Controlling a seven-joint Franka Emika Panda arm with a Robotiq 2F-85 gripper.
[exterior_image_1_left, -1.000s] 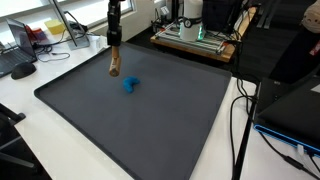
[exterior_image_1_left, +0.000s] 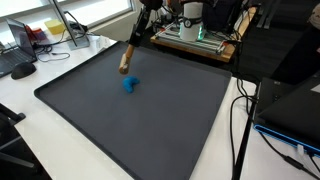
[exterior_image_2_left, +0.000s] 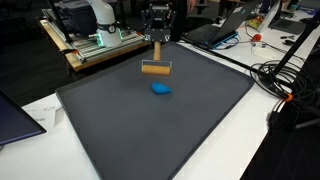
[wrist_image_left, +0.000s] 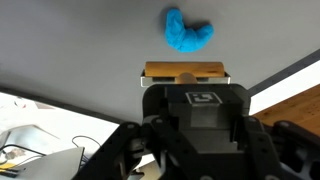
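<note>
A wooden hand roller (exterior_image_2_left: 155, 69) hangs with its handle (exterior_image_2_left: 157, 51) upright and its cylinder level, framed by a thin metal bracket. My gripper (exterior_image_2_left: 158, 31) is shut on the top of that handle. Beside the roller, a small curved lump of blue dough (exterior_image_2_left: 161, 88) lies on the dark board; the same dough (exterior_image_1_left: 130, 84) appears just below the roller (exterior_image_1_left: 125, 64) in exterior view 1. In the wrist view the dough (wrist_image_left: 186, 32) lies beyond the roller's cylinder (wrist_image_left: 185, 69), with a gap between them. My fingertips are mostly hidden in that view.
The grey board (exterior_image_1_left: 130, 125) is otherwise bare, with wide free room around the dough. A wooden platform (exterior_image_1_left: 205, 45) with metal rails and a white robot arm stands behind it. Cables (exterior_image_2_left: 275, 75) and a laptop (exterior_image_2_left: 228, 25) lie past the far edge.
In exterior view 1 the roller has moved right along with my gripper and is now nearly over the dough. The dough itself has stayed in place.
</note>
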